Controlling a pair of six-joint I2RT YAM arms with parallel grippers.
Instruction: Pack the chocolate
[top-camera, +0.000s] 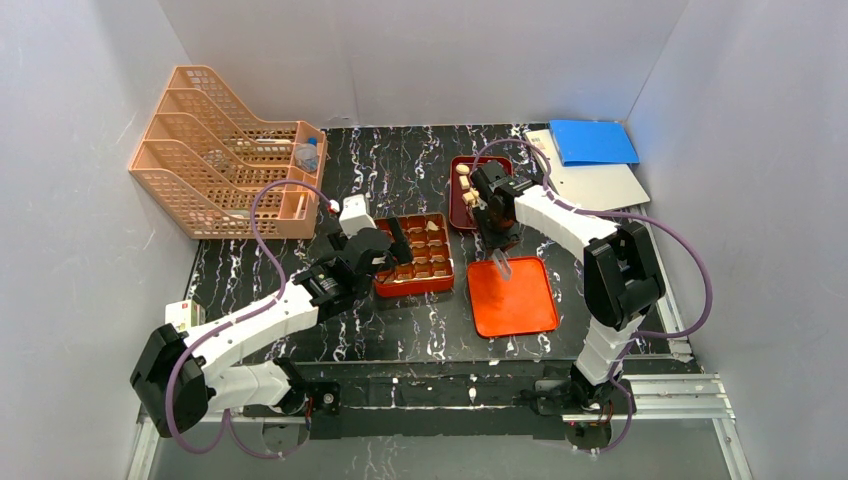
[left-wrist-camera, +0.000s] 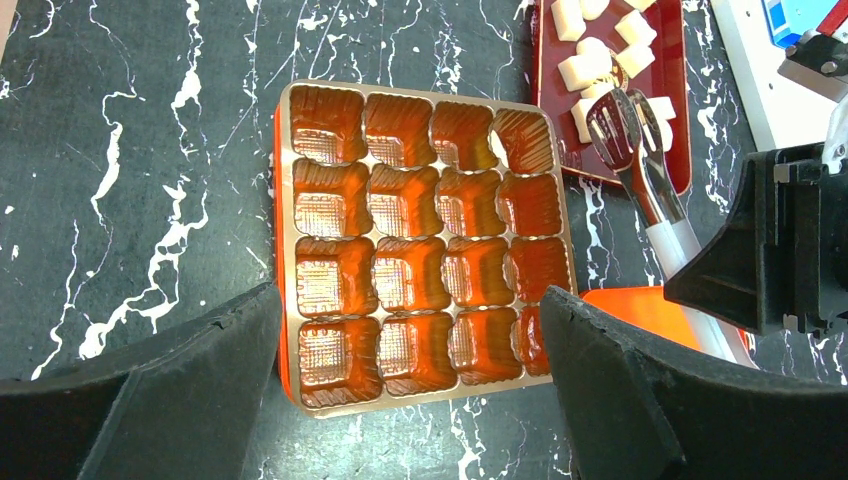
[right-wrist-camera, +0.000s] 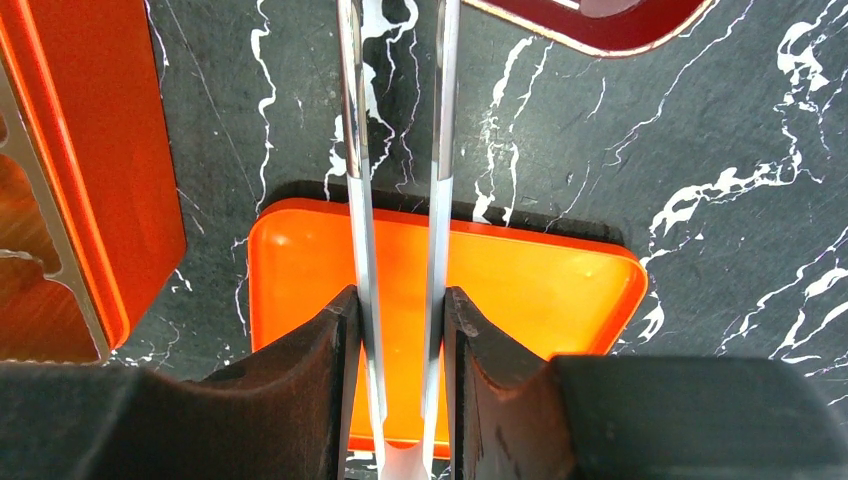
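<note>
An orange tray of compartments (top-camera: 413, 255) (left-wrist-camera: 405, 260) stands mid-table; the compartments visible in the left wrist view look empty. My left gripper hangs open over it. Pale pieces (left-wrist-camera: 580, 72) lie in a dark red tray (left-wrist-camera: 670, 150) behind, to the right. My right gripper has its black fingers round steel tongs (left-wrist-camera: 675, 240), whose tips reach to the red tray in the left wrist view.
An empty flat orange tray (top-camera: 512, 298) lies in front of the red tray. A peach rack (top-camera: 210, 170) stands back left, and a blue folder (top-camera: 593, 141) on white boards lies back right.
</note>
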